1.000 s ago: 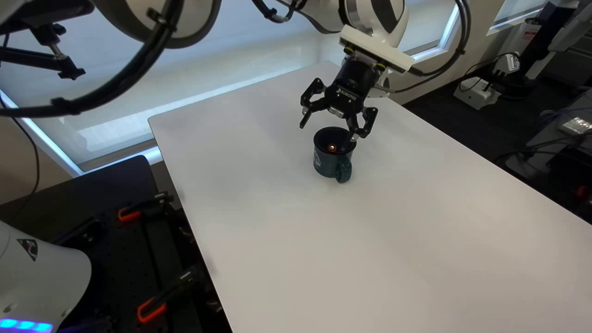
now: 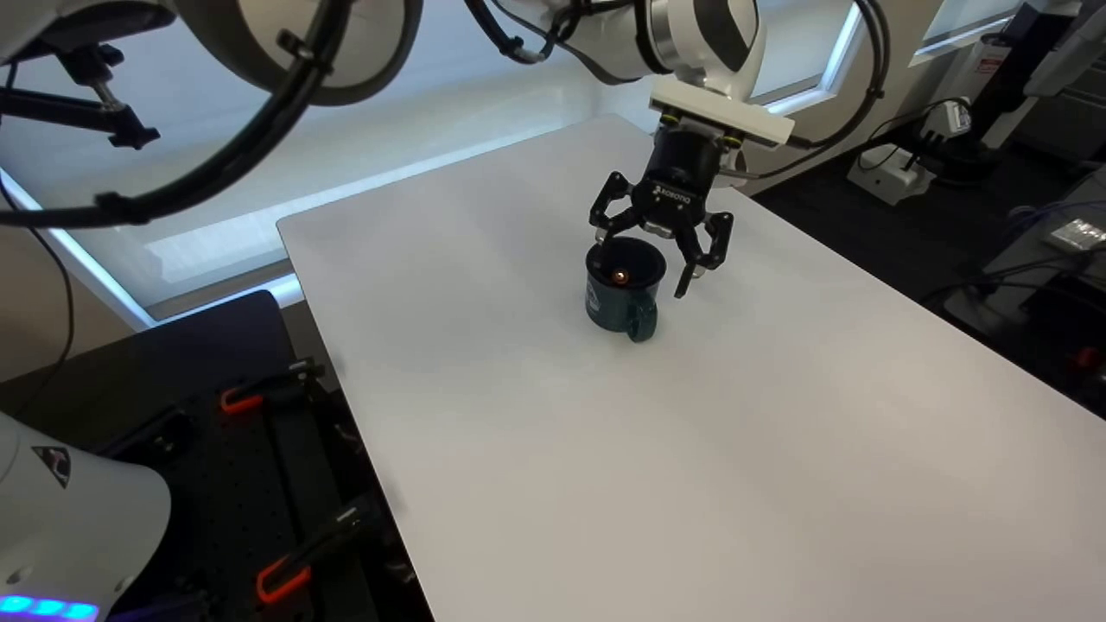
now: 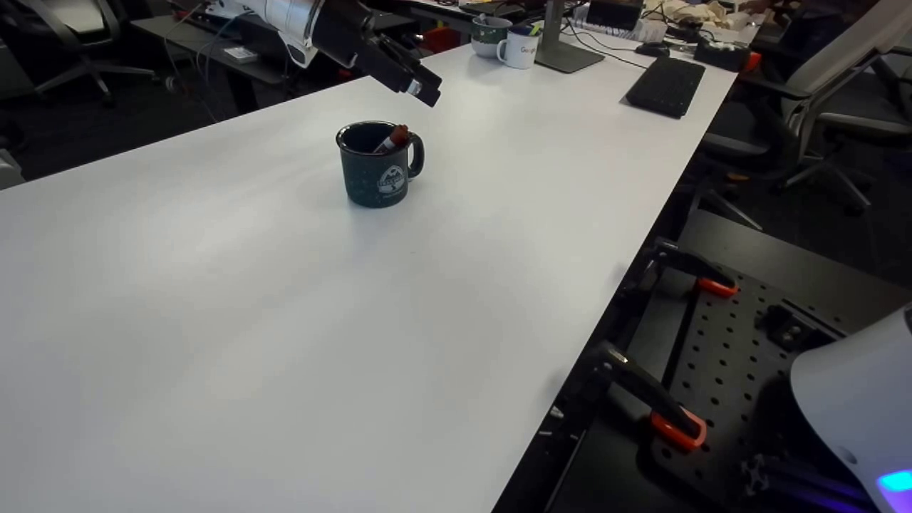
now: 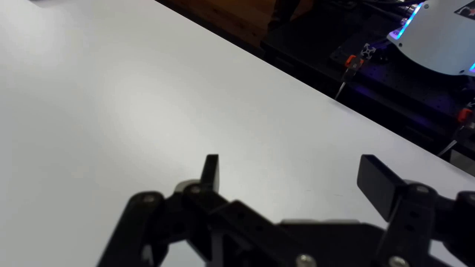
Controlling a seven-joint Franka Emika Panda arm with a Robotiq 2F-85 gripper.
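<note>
A dark green mug [image 2: 612, 302] stands upright on the white table, its handle toward the front in exterior view 1. Inside it leans a marker with a reddish-brown end [image 3: 395, 137], its tip above the rim in exterior view 2. My gripper [image 2: 639, 271] is open, its fingers spread wide. In exterior view 2 it hangs [image 3: 427, 92] above and behind the mug, apart from it. The wrist view shows bare table between the two black fingers of the gripper, and no mug there.
The white table [image 2: 746, 446] is otherwise clear around the mug. At its far end in exterior view 2 stand a white mug [image 3: 518, 51], another mug [image 3: 489, 35], a monitor stand and a keyboard [image 3: 667, 85]. Orange-tipped clamps [image 3: 680, 429] sit beside one table edge.
My gripper has moved to the right in exterior view 1, and slightly down. It was open before and is open now. The mug and the marker have not moved.
</note>
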